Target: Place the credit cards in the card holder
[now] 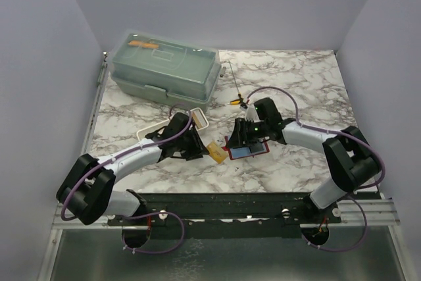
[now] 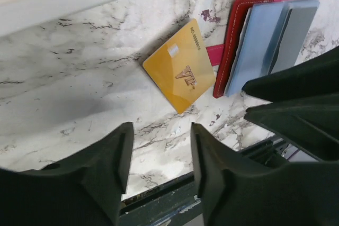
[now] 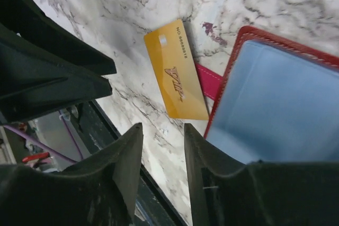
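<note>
A gold card [image 1: 218, 153] lies flat on the marble, its corner by the left edge of the red-bordered card holder [image 1: 253, 149]. In the left wrist view, the holder's pink strap [image 2: 214, 54] runs to the card [image 2: 181, 67]. My left gripper stands open just short of the card, its fingers [image 2: 123, 149] apart and empty. Over the holder's left side is my right gripper, also open and holding nothing. The holder's blue face [image 3: 275, 101] fills the right of the right wrist view. From the top, the right gripper hides part of the holder.
Behind the left arm sits a white tray [image 1: 148, 131] with a card [image 1: 195, 120] at its right end. A large lidded green box [image 1: 164, 70] takes up the back left. Right of the holder the marble is bare. Both grippers' tips are close together.
</note>
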